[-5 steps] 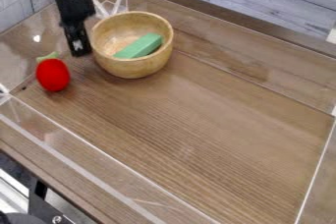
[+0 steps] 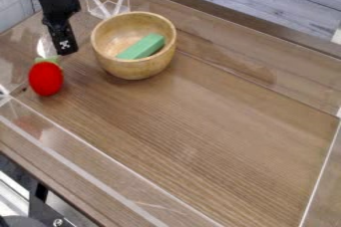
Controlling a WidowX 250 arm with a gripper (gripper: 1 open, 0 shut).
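My black gripper (image 2: 63, 50) hangs at the upper left, just left of a wooden bowl (image 2: 118, 66) that holds a green block (image 2: 140, 48). Below the gripper a red object (image 2: 47, 80), round with a pale green top, sits on the wooden table (image 2: 213, 141). The fingertips are small in this view; nothing clearly shows between them.
A white angular object (image 2: 110, 0) stands behind the bowl at the top. The middle and right of the table are clear. The table's edge runs along the left bottom and far right.
The gripper has moved left, away from the bowl. The red object has shifted slightly left and down.
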